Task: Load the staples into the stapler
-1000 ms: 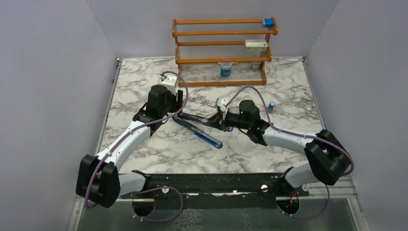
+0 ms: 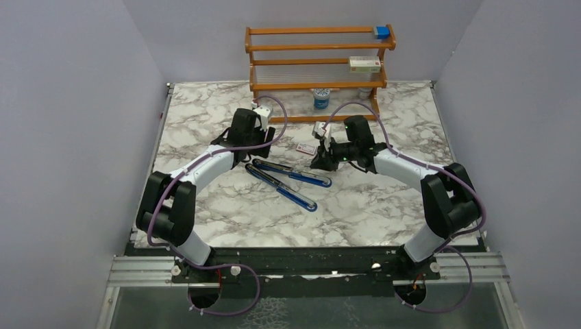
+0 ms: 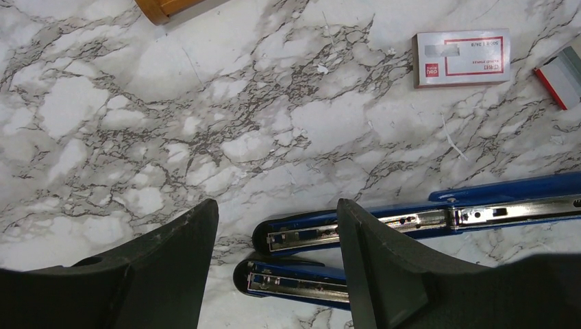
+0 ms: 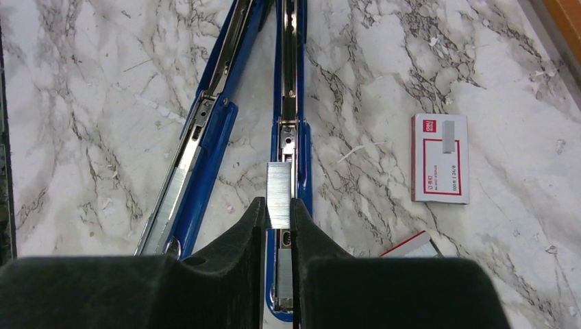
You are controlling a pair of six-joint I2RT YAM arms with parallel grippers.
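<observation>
Pinched between the tips of my right gripper is a short silver strip of staples (image 4: 279,184). In the right wrist view it overlaps the opened-out upper blue stapler (image 4: 289,82); I cannot tell whether they touch. A second long blue stapler (image 4: 175,185) lies opened out at an angle beside it. Both staplers' narrow ends come close together near my left gripper, which is open over the marble with nothing between its fingers. In the top view the right gripper (image 2: 320,164) hides a little of the area behind the upper stapler (image 2: 294,173).
A white-and-red staple box (image 3: 462,58) lies behind the staplers, with part of another box (image 4: 414,245) near the right gripper. A wooden rack (image 2: 318,119) stands at the back. The front of the marble table (image 2: 356,223) is clear.
Over the last second my right gripper has moved back, right and down. My left gripper has shifted right.
</observation>
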